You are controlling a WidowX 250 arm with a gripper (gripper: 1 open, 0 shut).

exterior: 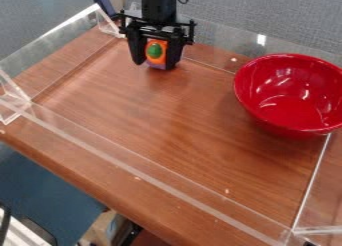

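My black gripper [155, 40] hangs at the back of the wooden table, centre-left, around an orange object with a green mark [156, 53]. A bit of purple shows behind it, mostly hidden. Whether the fingers are closed on the orange object I cannot tell. A large red bowl [287, 98] sits at the right side of the table.
Clear acrylic walls [147, 175] border the wooden table [147, 130]. The middle and front of the table are clear. A grey wall stands behind.
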